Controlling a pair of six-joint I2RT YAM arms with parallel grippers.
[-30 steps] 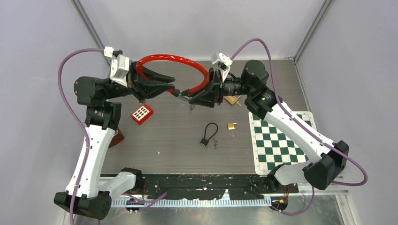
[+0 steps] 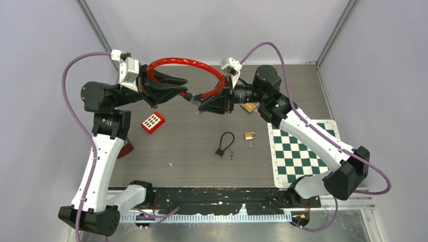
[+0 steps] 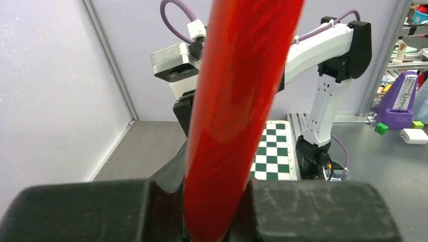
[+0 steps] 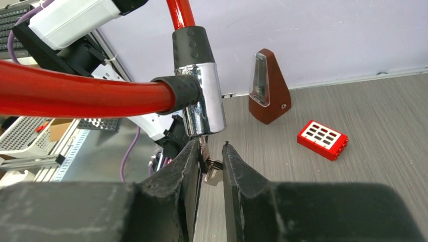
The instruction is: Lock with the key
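A red cable lock [image 2: 189, 61] hangs looped between both arms, with my left gripper [image 2: 184, 86] shut on its red cable [image 3: 237, 101]. In the right wrist view its chrome lock body [image 4: 207, 98] shows end-down, both dark cable ends joined to it. A key [image 4: 203, 147] reaches up to the body's lower end; how deep it sits cannot be told. More keys [image 4: 214, 175] hang just below. My right gripper is part open around the key, its left finger [image 4: 193, 156] close against or touching it and a gap on the other side.
On the table lie a red block [image 2: 153, 122], a black cable lock [image 2: 220, 152], a brass padlock [image 2: 248, 135] and a checkered board [image 2: 298, 156]. A brown metronome [image 4: 269, 85] stands by the wall. The middle of the table below the grippers is mostly free.
My right gripper has shifted slightly left toward the lock body, and its fingers now cover more of the hanging keys in the top view. The left arm and red cable have barely moved.
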